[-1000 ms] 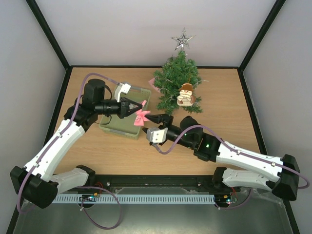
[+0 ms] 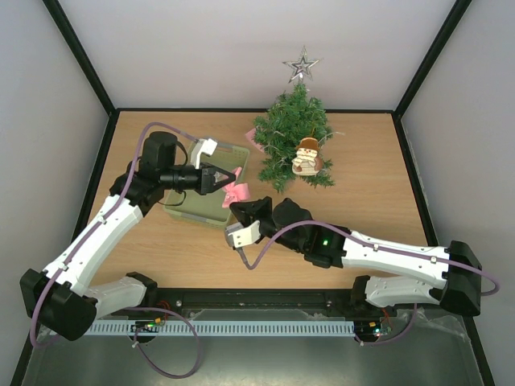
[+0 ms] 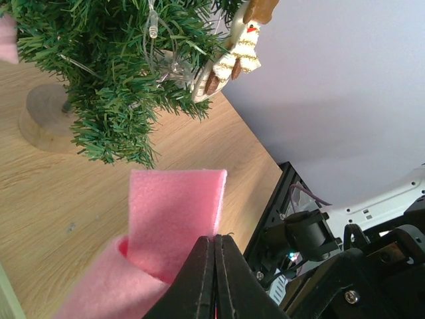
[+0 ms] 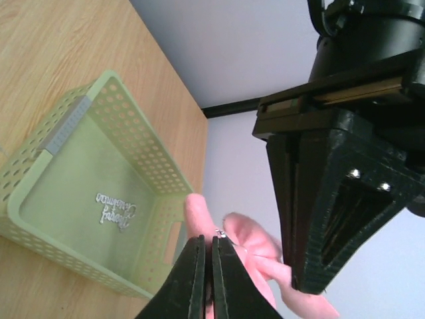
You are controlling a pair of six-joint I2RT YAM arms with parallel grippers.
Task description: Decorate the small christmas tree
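Observation:
A pink felt bow point(image 2: 236, 191) point(image 3: 176, 212) hangs between my grippers, over the edge of the green bin. My left gripper is shut on the bow from the left. My right gripper is shut at the bow too, coming from the lower right; the pink fabric shows right at and behind its fingertips, though how much lies between them is unclear. The small Christmas tree point(image 2: 286, 137) stands at the back right, with a silver star point(image 2: 302, 67) on top and a snowman ornament point(image 2: 306, 157) on its front.
The green bin point(image 2: 201, 211) point(image 4: 86, 193) holds white lettering ornaments point(image 4: 113, 209). Another pink piece point(image 2: 256, 138) is at the tree's left side. The wooden table is bare at the right and front.
My right gripper has moved leftward and turned to meet the bow. The left arm has stayed almost still.

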